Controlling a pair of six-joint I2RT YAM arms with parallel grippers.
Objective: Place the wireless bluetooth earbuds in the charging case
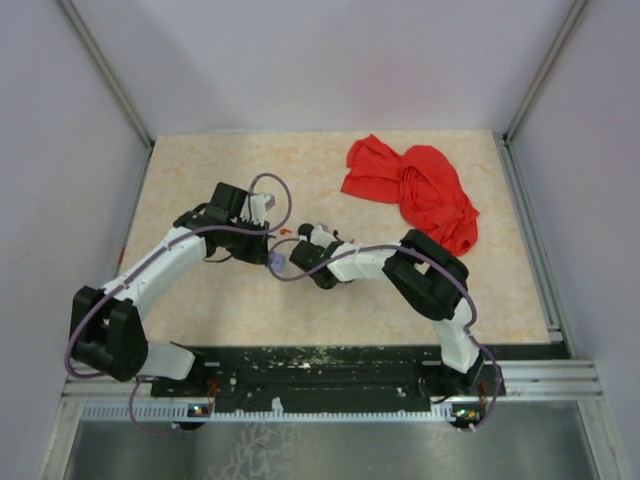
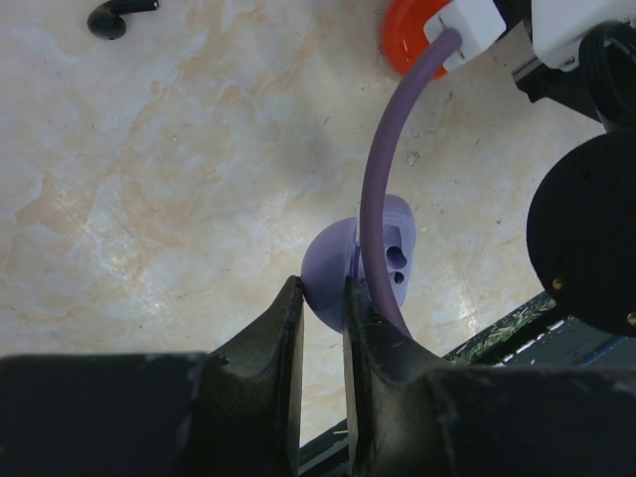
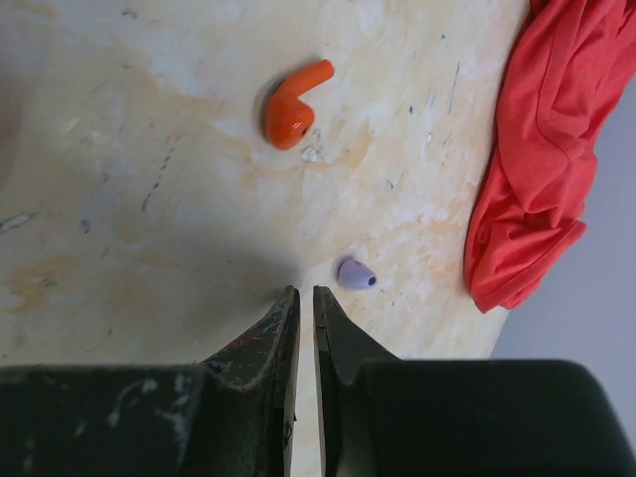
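Observation:
My left gripper is shut on a lavender charging case (image 2: 397, 258), whose top shows earbud slots, low over the table. My right gripper is shut low over the table; nothing shows between its fingertips. Beyond it lie an orange earbud (image 3: 288, 117) and a small lavender piece (image 3: 356, 274). A black earbud (image 2: 114, 20) lies at the upper left of the left wrist view. In the top view the right gripper stands just right of the lavender case (image 1: 276, 262).
An orange round object (image 2: 402, 35) is partly hidden by the right arm. A crumpled red cloth (image 1: 430, 200) lies at the back right. The table's front left and front right (image 1: 230, 310) are clear.

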